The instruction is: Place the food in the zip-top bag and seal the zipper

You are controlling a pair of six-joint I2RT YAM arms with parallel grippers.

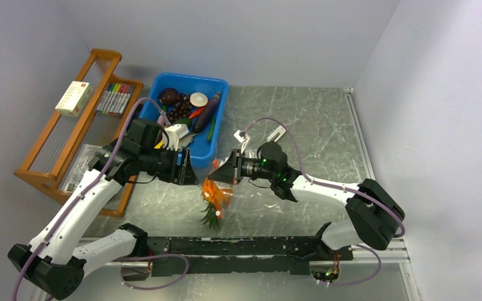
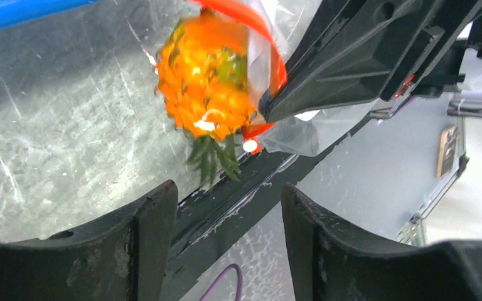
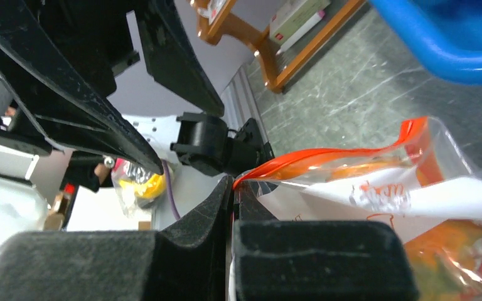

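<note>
My right gripper [image 1: 215, 177] is shut on the orange zip edge [image 3: 326, 154] of the clear zip top bag, the thin strip running between its fingertips. The bag [image 2: 310, 135] hangs from there, its film hard to trace in the top view. A toy pineapple [image 2: 204, 78] sits at the bag's mouth, orange body against the film and green leaves [image 1: 211, 217] poking out towards the front. My left gripper [image 1: 190, 178] stands just left of the bag, its fingers [image 2: 154, 229] apart and nothing showing between them; it does not touch the pineapple.
A blue bin [image 1: 222, 119] holding several toy foods stands behind the grippers. At the left is a wooden rack [image 1: 50, 164] with markers and a small box [image 1: 74, 98]. A white strip [image 1: 276, 134] lies behind my right arm. The right side of the grey table is clear.
</note>
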